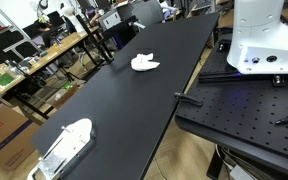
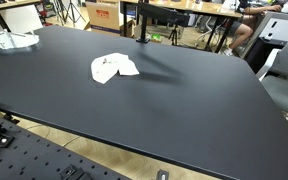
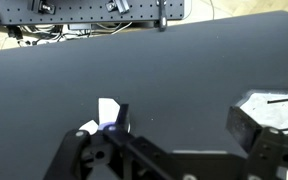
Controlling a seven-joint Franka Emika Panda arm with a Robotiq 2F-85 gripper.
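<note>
A crumpled white cloth or paper (image 1: pixel 144 62) lies on the dark table (image 1: pixel 124 110); the second exterior view shows the same white piece (image 2: pixel 112 67) left of the middle. From the wrist camera, part of this white piece (image 3: pixel 108 110) shows at the left finger and below it on the table, partly hidden by the gripper. My gripper is open above the table, its fingers (image 3: pixel 246 128) wide apart and nothing held between them. Neither exterior view shows the gripper.
A white tray-like object (image 1: pixel 64 148) lies at one end of the table, showing at the right of the wrist view (image 3: pixel 269 110). The perforated robot base plate (image 1: pixel 254 115) runs along one side, with a white arm base (image 1: pixel 264 35). Much of the tabletop is bare.
</note>
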